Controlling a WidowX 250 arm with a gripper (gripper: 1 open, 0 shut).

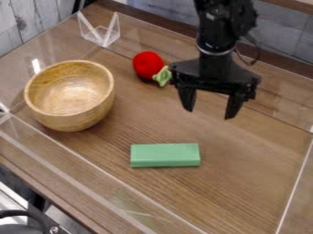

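The dark robot arm reaches down from the top right to the gripper (215,97), which hangs over the wooden table (263,164) with its black fingers pointing toward the viewer. The gripper is open, and holds nothing. A red round object with green on it (149,65) lies to the gripper's upper left. A green rectangular block (164,155) lies below and left of it on the table. A wooden bowl (69,110) stands at the left.
A clear plastic piece (101,32) stands at the upper left. The right and lower parts of the table are clear. The table's back edge runs behind the arm at the upper right.
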